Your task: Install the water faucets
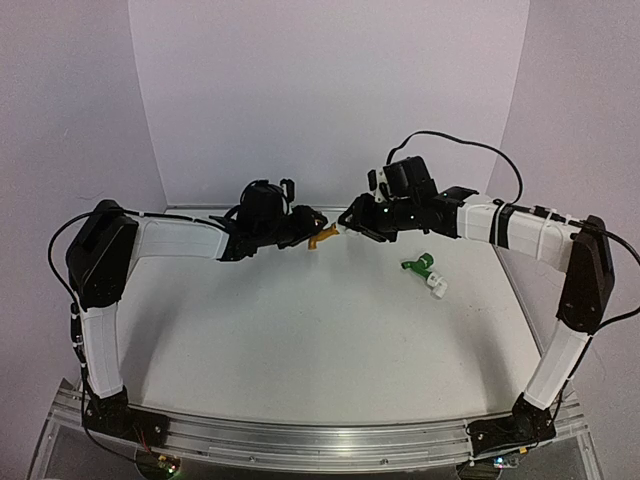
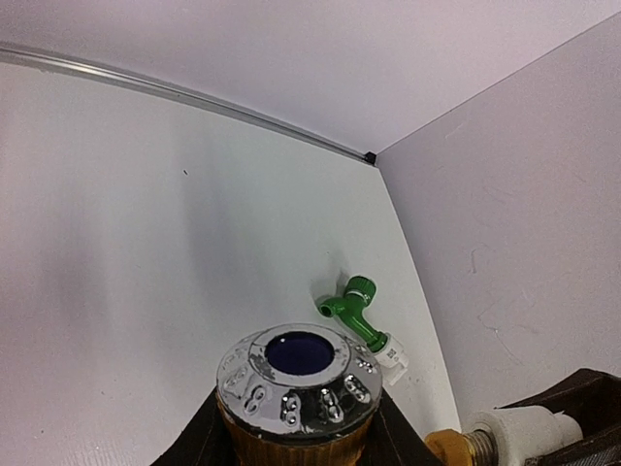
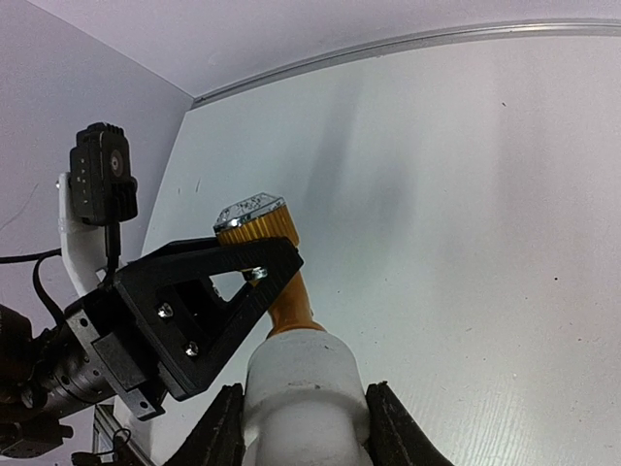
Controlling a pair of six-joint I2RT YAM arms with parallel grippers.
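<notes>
Near the back of the table, my left gripper (image 1: 317,224) is shut on an orange faucet (image 1: 322,236) with a chrome-capped handle (image 2: 299,374). Facing it, my right gripper is shut on a white fitting (image 3: 301,379). Both pieces are held up and meet between the arms. In the left wrist view, some of the faucet's thread (image 2: 481,448) shows beside the white fitting (image 2: 519,434); how deep it sits inside is hidden. A green faucet (image 1: 419,265) lies on the table at the right, with another white fitting (image 1: 437,285) at its end.
White walls enclose the table (image 1: 300,340) at the back and sides. A metal rail (image 1: 310,440) runs along the front. The middle and front of the tabletop are clear. Both grippers are very close together.
</notes>
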